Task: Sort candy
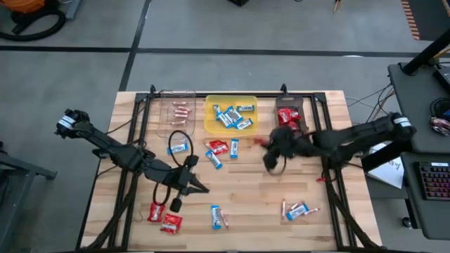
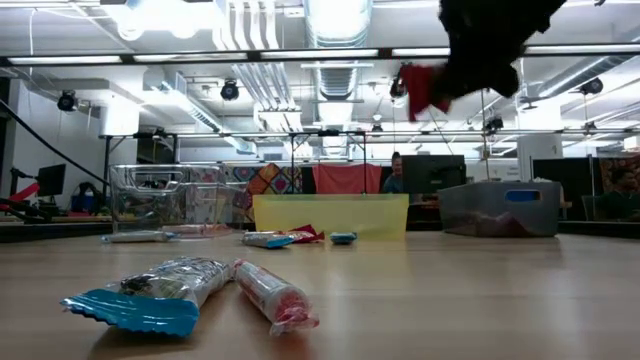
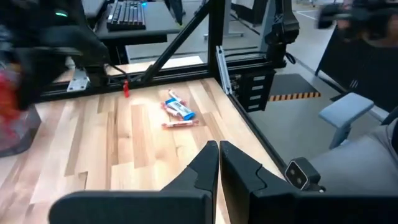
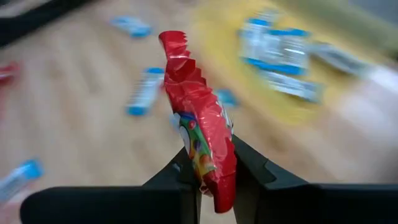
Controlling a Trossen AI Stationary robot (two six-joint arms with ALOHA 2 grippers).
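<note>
My right gripper is shut on a red Skittles bag [image 4: 202, 118], which sticks up between its fingers; in the high view this gripper [image 1: 271, 156] is raised in front of the dark bin [image 1: 304, 116], blurred by motion. My left gripper is shut with nothing between its fingers, over the front left of the table. The yellow bin [image 1: 211, 126] contains several blue-white Hershey's bars, the clear bin [image 1: 165, 126] several Smarties rolls, and the dark bin red Skittles bags.
Loose on the table lie two red bags [image 1: 171, 223] at front left, Hershey's bars [image 1: 216, 218] and Smarties rolls at front centre and right, and another red bag [image 1: 219, 147] with several bars before the yellow bin. Black frame rails run along both sides.
</note>
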